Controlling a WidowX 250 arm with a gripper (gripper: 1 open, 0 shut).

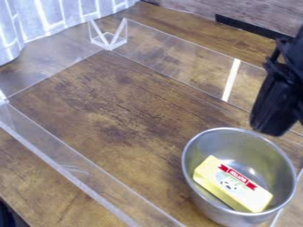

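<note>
A steel bowl [206, 154] stands at the lower right of the camera view. Inside it lies a yellow box [233, 184] with a red label and white picture, tilted along the bowl's floor. The dark gripper [272, 115] hangs above the bowl's back right rim at the right edge of the view, partly cut off by the frame. Its fingers appear shut, with nothing visible between them.
Low clear plastic walls [71, 164] border the wooden work area [119, 106], which is open left of the bowl. A clear bracket [108, 37] stands at the back left corner, near a white curtain [35, 27].
</note>
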